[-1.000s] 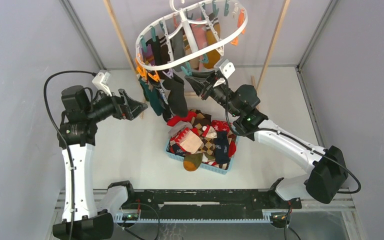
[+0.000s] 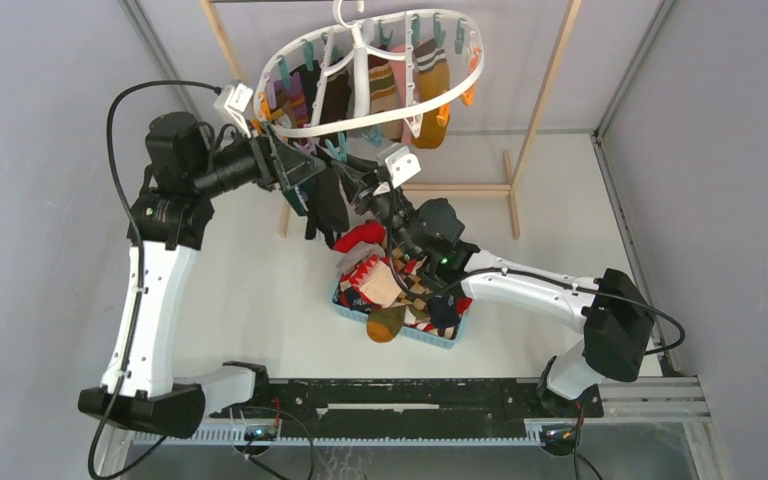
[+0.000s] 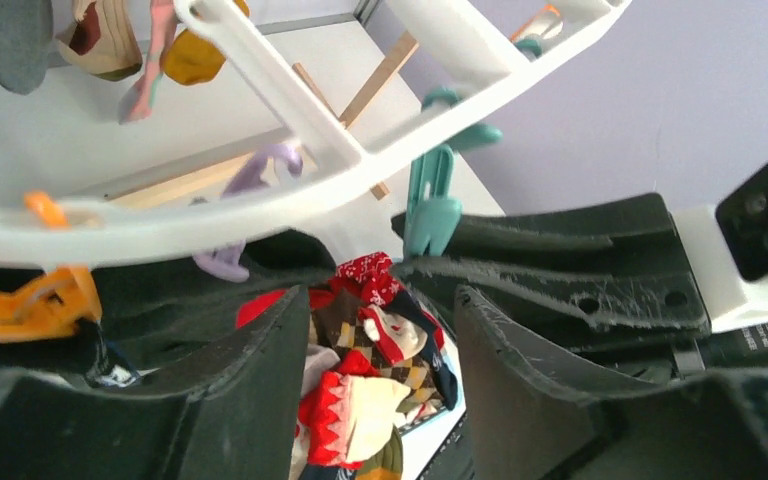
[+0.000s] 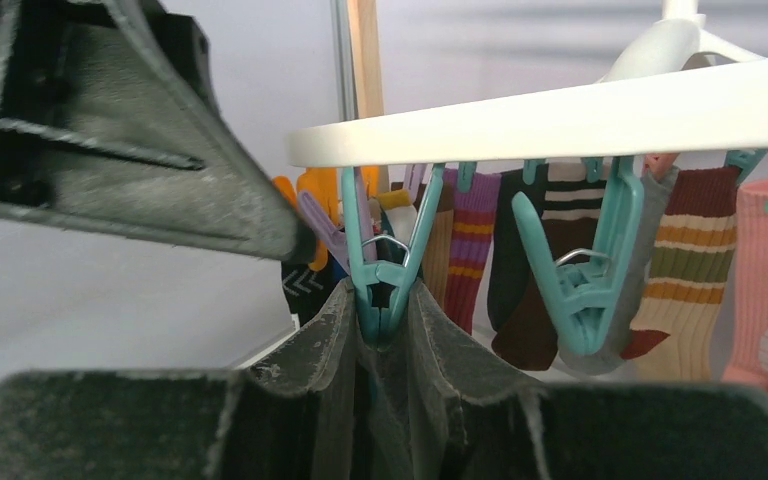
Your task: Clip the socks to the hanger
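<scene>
The white round hanger (image 2: 345, 125) hangs at the back, its rim carrying teal, purple and orange clips with socks on several of them. At its front edge, my right gripper is shut on a teal clip (image 4: 388, 275) that hangs from the rim. A dark sock (image 2: 330, 203) hangs beside it, near a purple clip (image 3: 225, 258). My left gripper stands open below the rim, close to the right gripper, nothing visible between its fingers. One left finger (image 4: 190, 190) shows large in the right wrist view, left of the held clip.
On the table below, a light blue basket (image 2: 422, 336) holds a pile of mixed socks (image 2: 385, 280). A wooden stand post (image 2: 540, 100) rises at the back right. Bare table lies on both sides of the basket.
My left gripper has moved up and right to the hanger's front rim. The right gripper has shifted left with the teal clip, and the hanger has swung or turned left.
</scene>
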